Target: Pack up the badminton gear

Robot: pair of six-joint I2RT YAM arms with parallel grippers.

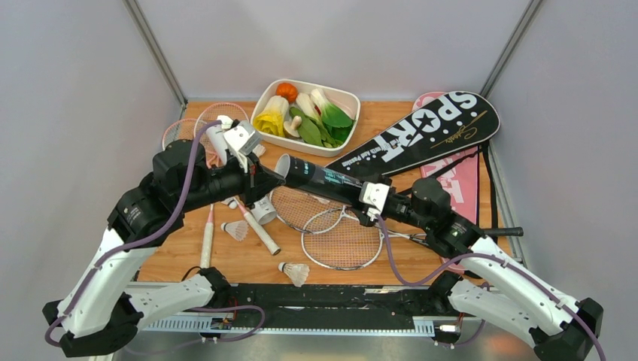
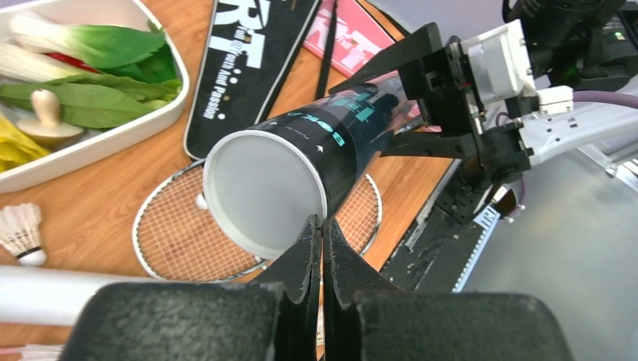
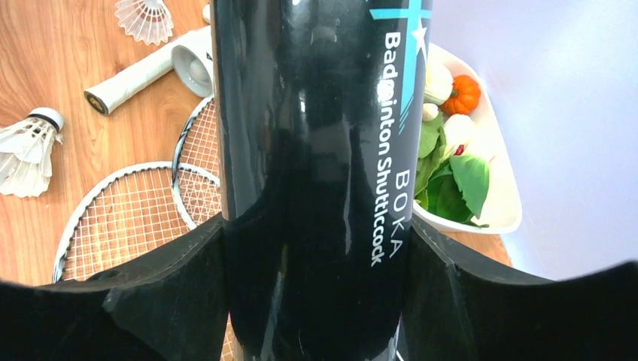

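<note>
A black BOKA shuttlecock tube is held sideways in the air by my right gripper, shut around its body. Its white-capped end faces my left gripper, which is shut, fingertips at the cap's lower rim, nothing visible between them. Below lie rackets, loose shuttlecocks and a white cup-like piece. A black racket bag lies over a pink bag at the right.
A white container of vegetables stands at the back middle. Rackets with white grips crowd the left. Walls enclose the table at back and sides.
</note>
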